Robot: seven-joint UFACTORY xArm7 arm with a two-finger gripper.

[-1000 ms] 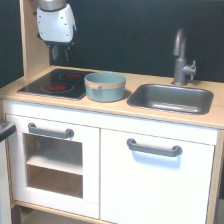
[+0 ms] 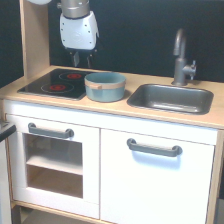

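Note:
A robot gripper (image 2: 77, 53) hangs at the top left, a white housing with dark fingers above the back of the stovetop (image 2: 52, 87); whether it is open or shut is too small to tell. A blue-grey pot (image 2: 105, 92) sits on the counter at the right side of the stovetop, below and right of the gripper, apart from it.
A steel sink (image 2: 170, 98) with a tap (image 2: 180, 55) is on the right. The toy kitchen's cabinet doors (image 2: 155, 175) are below, the left one with a window. A wooden post (image 2: 35, 35) stands at the back left, a dark wall behind.
The gripper has moved to the right, from beside the wooden post toward the pot. The pot looks unmoved.

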